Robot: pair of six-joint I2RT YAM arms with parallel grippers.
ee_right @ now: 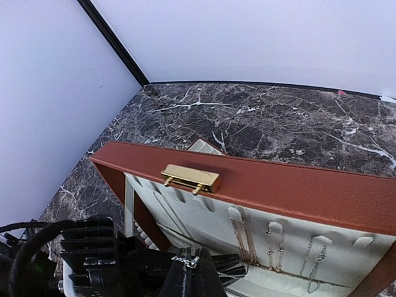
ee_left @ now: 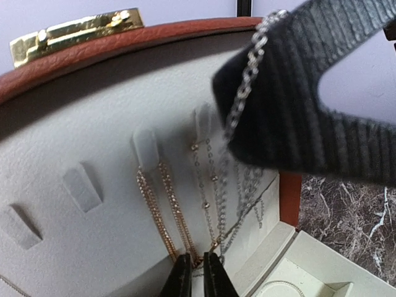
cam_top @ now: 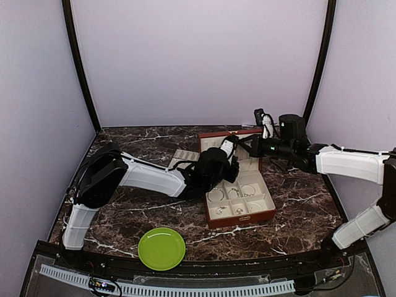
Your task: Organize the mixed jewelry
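A silver necklace (ee_left: 238,105) drapes over the dark finger of my right gripper, which is shut on its chain. The strand falls toward my left gripper, whose fingertips stand a little apart near its lower part; whether they touch it is unclear. Both grippers are in front of the raised lid of the brown jewelry box (cam_top: 230,225). Inside the lid, a gold necklace (ee_left: 154,207) and a beaded necklace (ee_left: 205,195) hang from pale tabs. Another silver necklace (ee_right: 317,266) hangs farther right. Bracelets and small pieces lie in the box's lower compartments (cam_top: 252,190).
A pale tray (cam_top: 184,156) lies left of the box, partly hidden by the left arm. The green plate (cam_top: 161,249) at the front is empty. Some lid tabs (ee_left: 81,187) are bare. Open marble table (cam_top: 303,213) lies right of the box.
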